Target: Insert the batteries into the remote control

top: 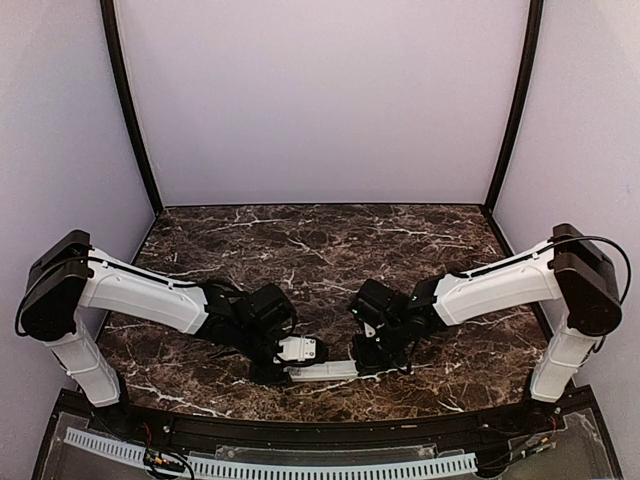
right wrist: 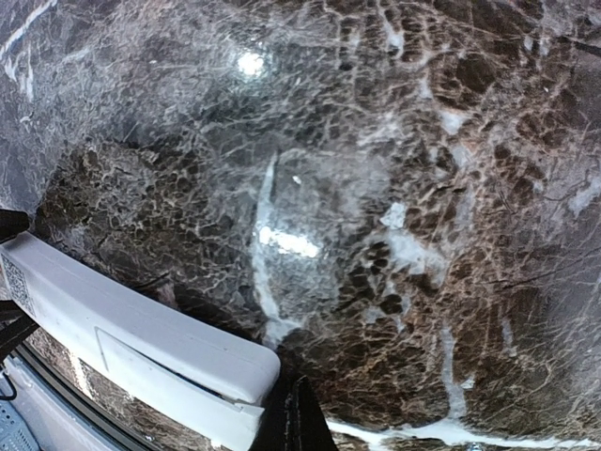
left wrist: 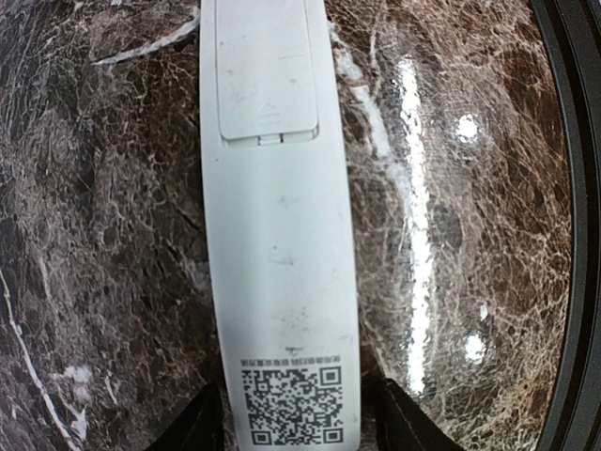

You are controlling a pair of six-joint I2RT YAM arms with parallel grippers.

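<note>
The white remote lies back side up on the dark marble table; its battery cover is in place, though in the right wrist view a gap shows along the cover's edge [right wrist: 169, 376]. My left gripper is part open, its fingertips either side of the remote's QR-code end. My right gripper is shut at the other end, its tips against or just beside the remote near the cover. No batteries are visible.
The marble table [top: 320, 240] is clear behind both arms. A dark rail [left wrist: 563, 225] runs along the front edge, close to the remote.
</note>
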